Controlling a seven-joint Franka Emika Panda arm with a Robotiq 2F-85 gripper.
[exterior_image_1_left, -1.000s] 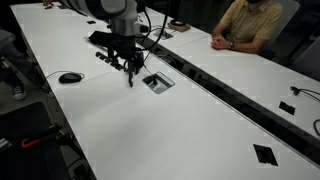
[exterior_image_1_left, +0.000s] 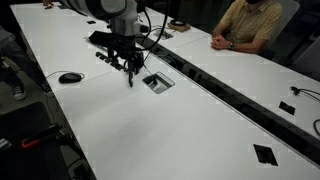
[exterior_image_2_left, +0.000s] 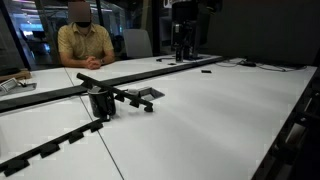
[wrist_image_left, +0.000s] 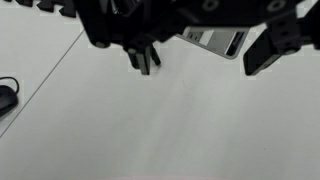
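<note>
My gripper hangs above the white table with its fingers wide apart in the wrist view and nothing between them. A shallow grey metal tray (exterior_image_1_left: 160, 87) lies on the table, just right of the gripper in exterior view 1. Inside the tray is a small dark item (wrist_image_left: 236, 43), partly cut off by the gripper in the wrist view. Exterior view 2 has a dark object (exterior_image_2_left: 206, 71) on the table. What these are is too small to tell.
A black mouse (exterior_image_1_left: 71, 77) sits left of the gripper. Dark toothed strips (exterior_image_2_left: 40, 151) run along the table seam, near a dark clamp-like stand (exterior_image_2_left: 101, 103). Beyond the seam sits a person (exterior_image_2_left: 88, 42). The table's near part is clear.
</note>
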